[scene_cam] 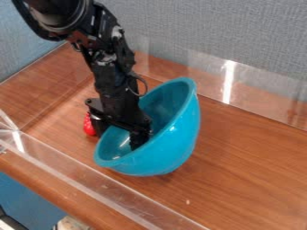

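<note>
A blue bowl (173, 144) sits tilted on the wooden counter, its opening turned toward the left. My black gripper (125, 128) reaches down at the bowl's left side, its lower part inside or against the rim. The dark fingers are partly hidden by the bowl, and their spread is hard to make out. A small red object (90, 125) lies just left of the gripper, partly behind it.
A clear plastic barrier (224, 85) runs along the back, and another along the near left edge. The counter's right part (252, 180) is bare. A grey wall stands behind.
</note>
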